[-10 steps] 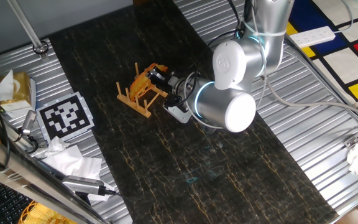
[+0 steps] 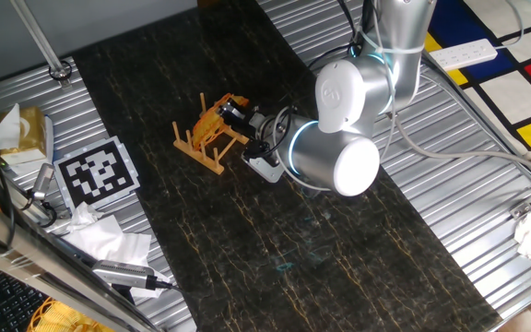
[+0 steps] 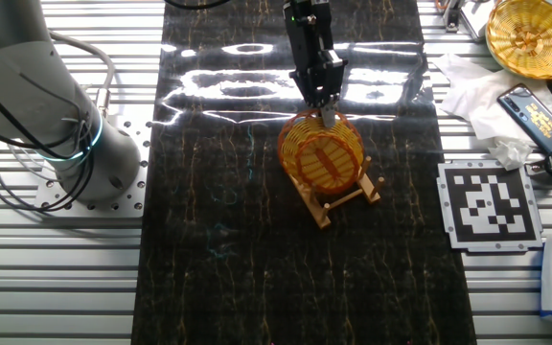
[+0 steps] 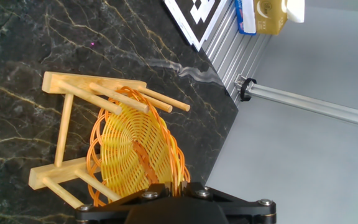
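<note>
A round yellow wicker basket [image 4: 126, 146] with an orange braided rim leans on edge in a light wooden rack [image 4: 61, 127], between its pegs. My gripper is at the basket's rim, its fingers close together with the rim between them; it looks shut on it. In exterior view 1 the arm reaches the basket [image 2: 212, 122] from the right, over the rack [image 2: 208, 164]. From the other side, exterior view 2 shows the basket's round face [image 3: 326, 161] with the gripper [image 3: 328, 113] at its upper edge. The fingertips' exact contact is partly hidden.
Dark marbled table [image 2: 247, 249] lies clear around the rack. A black-and-white marker board [image 2: 98, 172], white tissues [image 2: 109, 240] and a tissue box [image 2: 24, 138] sit off its left side. Another yellow basket [image 3: 535, 38] is at the far right in exterior view 2.
</note>
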